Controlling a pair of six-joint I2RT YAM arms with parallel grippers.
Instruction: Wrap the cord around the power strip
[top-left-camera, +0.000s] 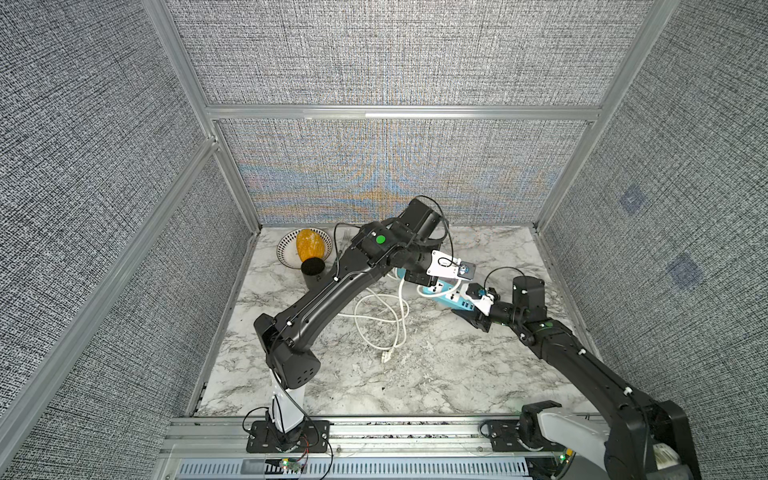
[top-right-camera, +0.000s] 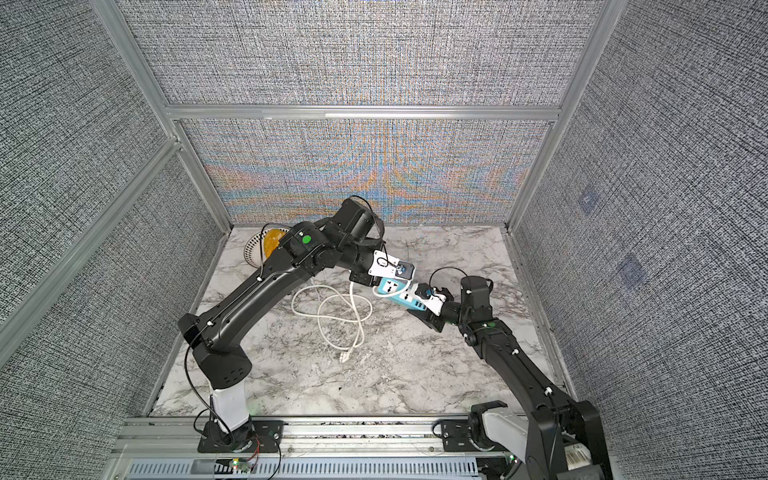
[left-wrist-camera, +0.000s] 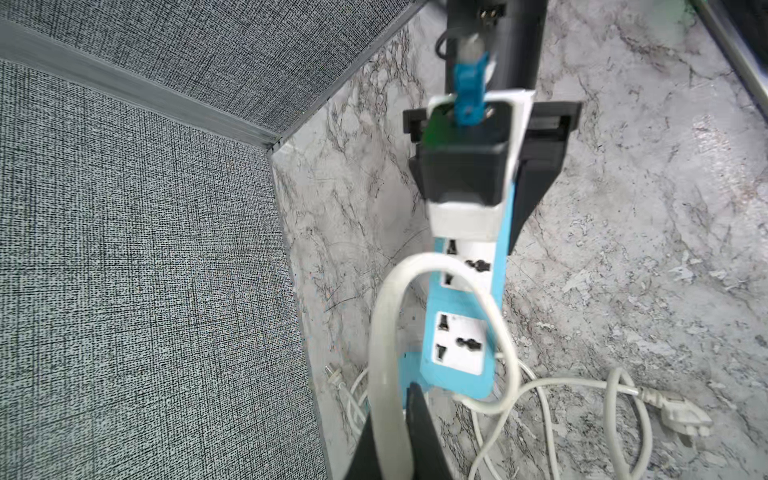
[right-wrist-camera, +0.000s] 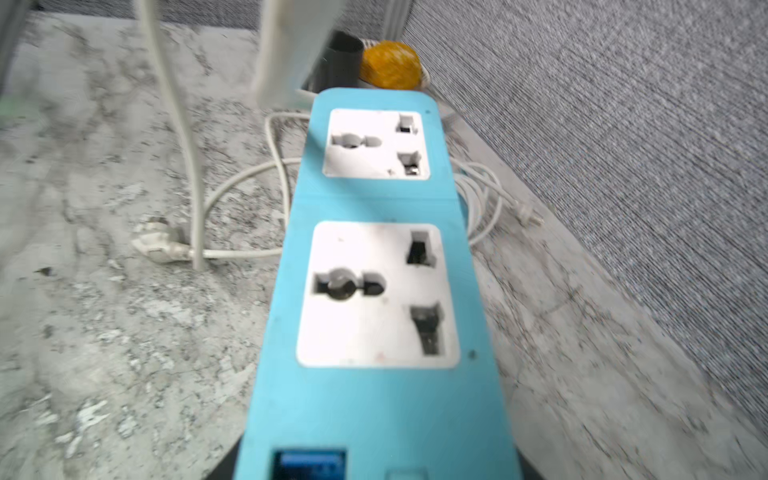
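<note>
The light blue power strip (right-wrist-camera: 376, 400) with white socket panels is held raised in my right gripper, shut on its end. My left gripper is above the strip's other end, shut on the white cord (left-wrist-camera: 392, 336), which arches in a loop in front of the socket face in the left wrist view. More cord (top-left-camera: 397, 320) lies in loose loops on the marble table, with a plug (top-left-camera: 387, 355) toward the front. In the top views the left arm hides part of the strip.
A patterned bowl (top-left-camera: 284, 254) with a yellow item (top-left-camera: 310, 244) and a dark cup (top-left-camera: 313, 273) stand at the back left. The front middle of the table (top-left-camera: 432, 376) is clear. Walls enclose the sides and back.
</note>
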